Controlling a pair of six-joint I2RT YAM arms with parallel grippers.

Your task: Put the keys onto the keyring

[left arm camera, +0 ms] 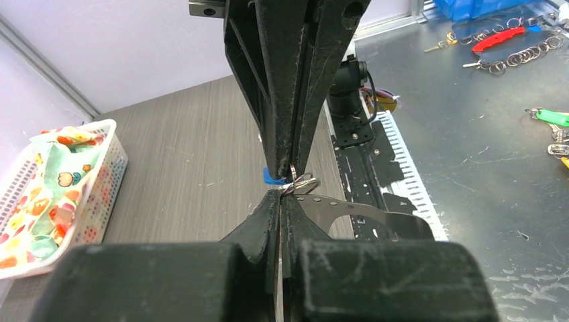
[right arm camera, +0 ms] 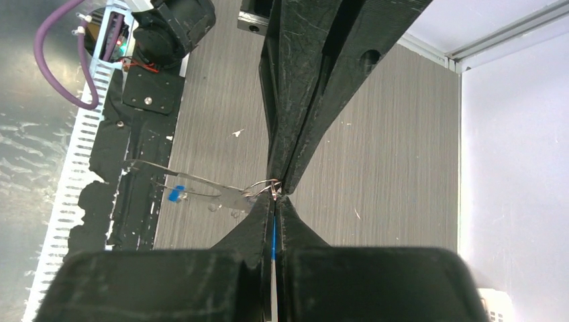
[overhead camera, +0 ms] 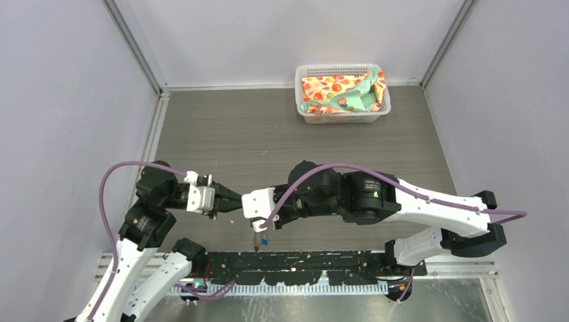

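Note:
My left gripper and my right gripper meet tip to tip at the lower centre of the top view. Both are shut on thin metal: a small wire keyring (left arm camera: 307, 181) is pinched at the fingertips. A flat silvery plate-like piece (left arm camera: 362, 215) with a large opening, apparently a bottle opener, hangs from it, with a small blue tag (right arm camera: 176, 192) beside it. Whether a key is threaded on the keyring cannot be told.
A white basket (overhead camera: 342, 117) with patterned cloth stands at the back. The grey floor (overhead camera: 235, 134) around it is mostly clear. Several key bunches (left arm camera: 557, 117) and a blue bin (left arm camera: 476, 8) show outside the front edge in the left wrist view.

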